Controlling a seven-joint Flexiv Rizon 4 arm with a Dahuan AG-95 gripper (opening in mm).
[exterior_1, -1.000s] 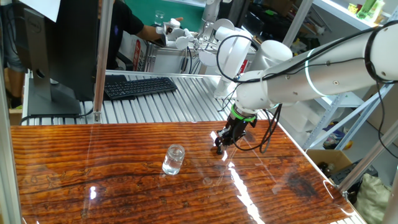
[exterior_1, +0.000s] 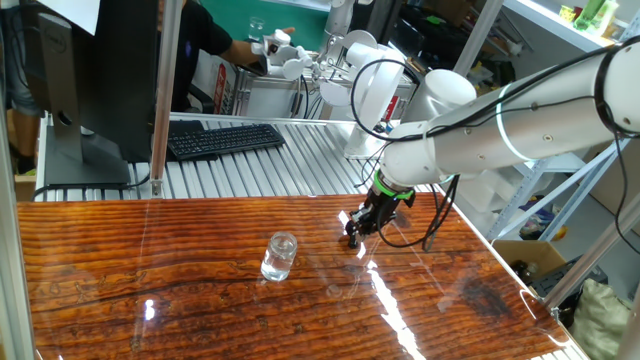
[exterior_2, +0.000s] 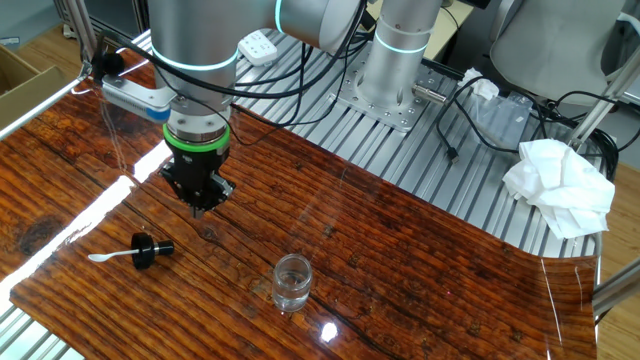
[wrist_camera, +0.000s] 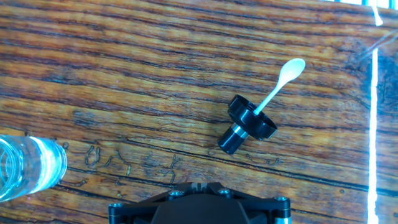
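Note:
A black lid (exterior_2: 144, 250) with a small white spoon (exterior_2: 110, 256) fixed in it lies on its side on the wooden tabletop. In the wrist view the lid (wrist_camera: 251, 118) is ahead and slightly right of my gripper, its spoon (wrist_camera: 280, 84) pointing up and right. A clear glass jar (exterior_1: 279, 257) with no lid stands upright, apart from both; the wrist view shows part of this jar (wrist_camera: 31, 167) at the left edge. My gripper (exterior_2: 197, 210) is above the table between jar and lid, fingers together, nothing visible between them.
The shiny wooden tabletop (exterior_1: 130, 270) is otherwise mostly bare. Beyond its edge lie a keyboard (exterior_1: 225, 141) and a monitor (exterior_1: 85, 90). Crumpled white tissue (exterior_2: 560, 188) sits at the far right, and black cables hang along the arm.
The arm's upper link and hanging cable have shifted very slightly. The gripper looks almost still, and the jar has not moved.

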